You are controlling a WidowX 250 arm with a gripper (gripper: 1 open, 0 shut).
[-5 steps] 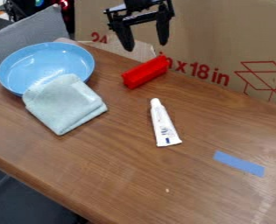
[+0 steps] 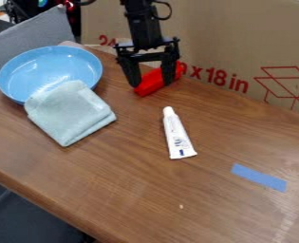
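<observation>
My black gripper (image 2: 149, 72) is at the top centre of the camera view, lowered over a red box (image 2: 151, 84) near the cardboard wall, with its open fingers on either side of it. A white tube (image 2: 178, 132) lies in the middle of the table. A blue plate (image 2: 28, 66) is at the left, with a folded pale cloth (image 2: 70, 112) in front of it.
A cardboard panel (image 2: 253, 47) runs along the back. A strip of blue tape (image 2: 258, 177) is stuck at the right. The front and right of the wooden table (image 2: 139, 190) are clear.
My gripper has come down from above the red box to around it, now partly hiding it. The objects on the table look unmoved.
</observation>
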